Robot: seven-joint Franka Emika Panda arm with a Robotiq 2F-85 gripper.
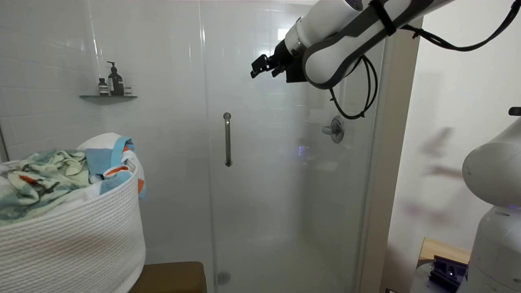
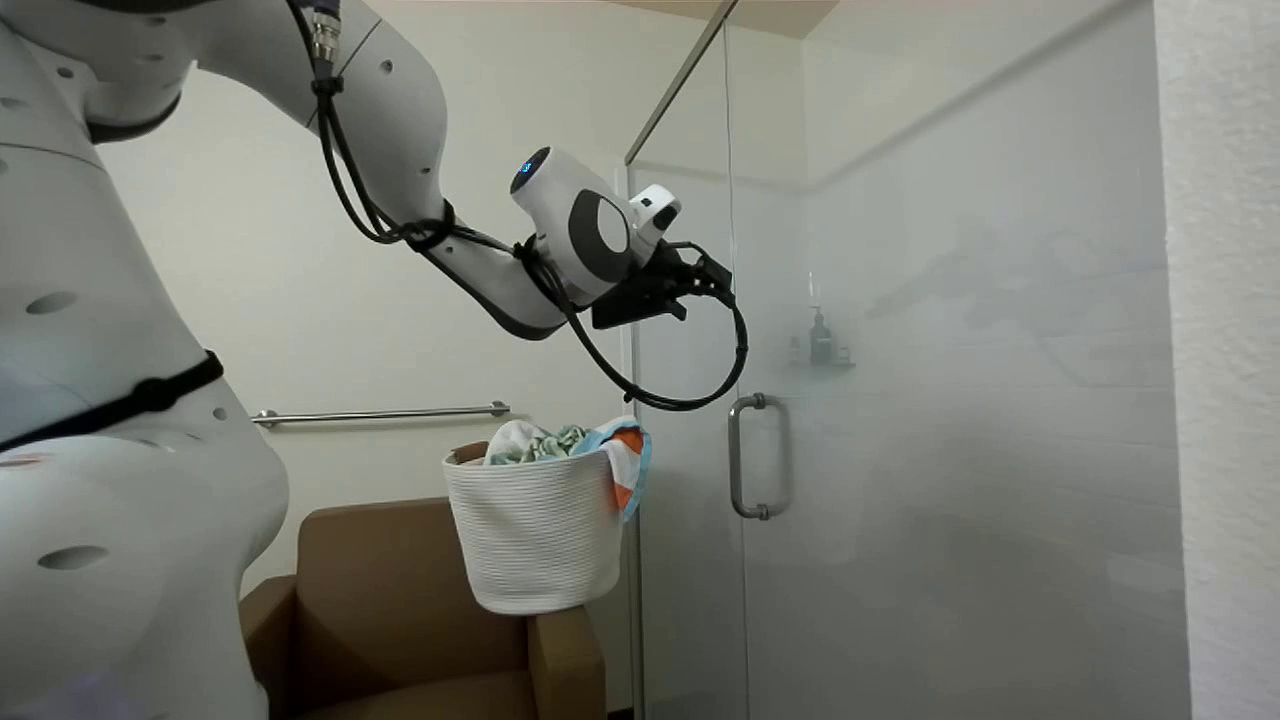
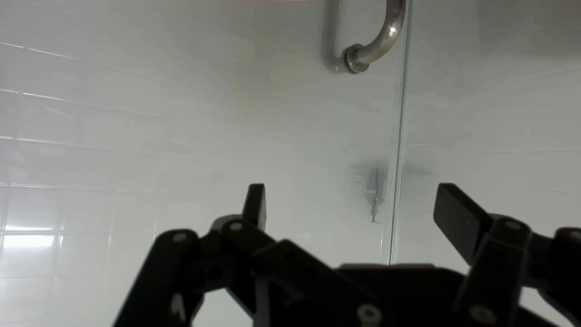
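Observation:
High in front of the glass shower door [image 1: 273, 205], my gripper [image 1: 264, 72] hangs above and to the right of the metal door handle [image 1: 228, 139] in exterior view 1. The wrist view shows the gripper open, its two black fingers [image 3: 254, 206] far apart with only glass and tile visible beyond. One curved end of the handle [image 3: 389, 32] appears at the top of that view, beside the glass edge and clear of the fingers. In exterior view 2 the whole handle [image 2: 735, 456] shows below my wrist, with nothing touching it.
A white woven basket [image 1: 73, 244] piled with towels [image 1: 53, 176] stands at left, by a brown armchair [image 2: 384, 564]. Dark bottles [image 1: 115, 82] sit on a corner shelf [image 1: 108, 97] behind the glass. A black cable loop [image 2: 684, 402] dangles under my wrist. The door's lower front is clear.

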